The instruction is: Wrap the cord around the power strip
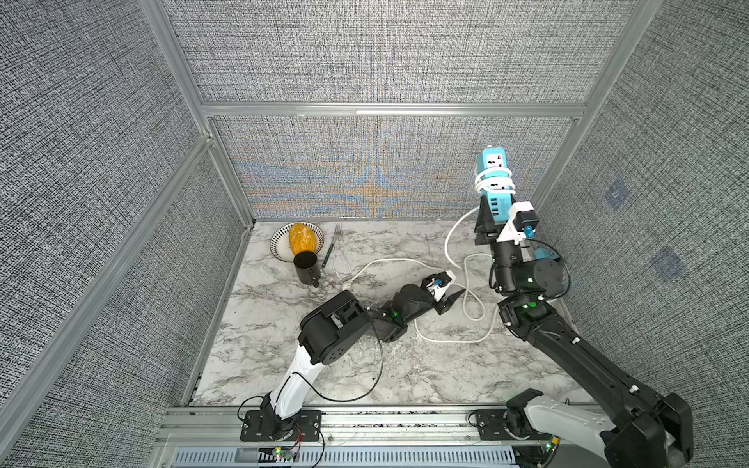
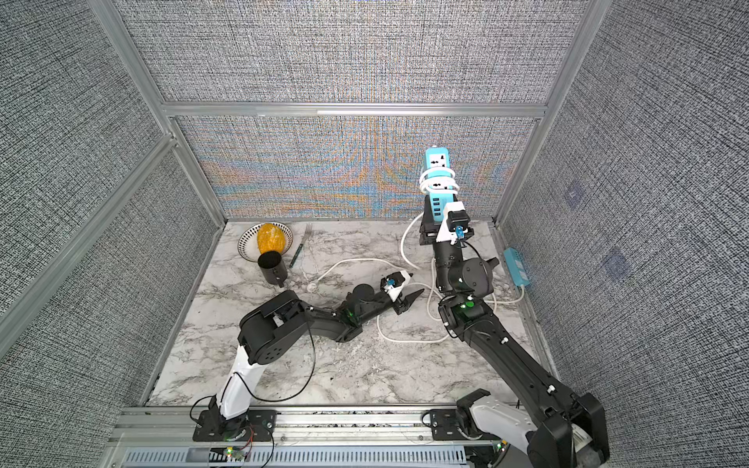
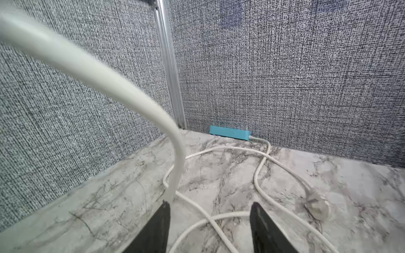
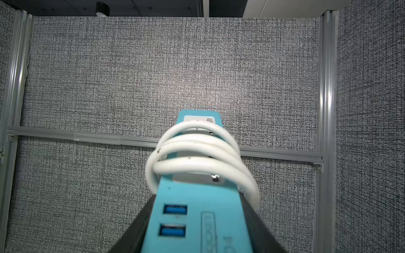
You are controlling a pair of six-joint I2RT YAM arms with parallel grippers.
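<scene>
My right gripper (image 1: 494,220) is shut on the light blue power strip (image 1: 499,206), which stands raised near the back wall. Several loops of white cord (image 4: 202,145) go around the strip's middle in the right wrist view. The cord's free length (image 1: 450,241) drops from the strip to the table and lies there in wide curves. My left gripper is low over the table with its fingers apart. In the left wrist view, hanging cord (image 3: 126,92) comes down near the tip of the left-hand finger; nothing is seen clasped between the fingers.
A second light blue box (image 2: 515,267) lies by the right wall with a white cord attached. At the back left are a patterned bowl (image 1: 274,248) holding something orange, a black mug (image 1: 306,269) and a fork (image 1: 337,234). The table's front is clear.
</scene>
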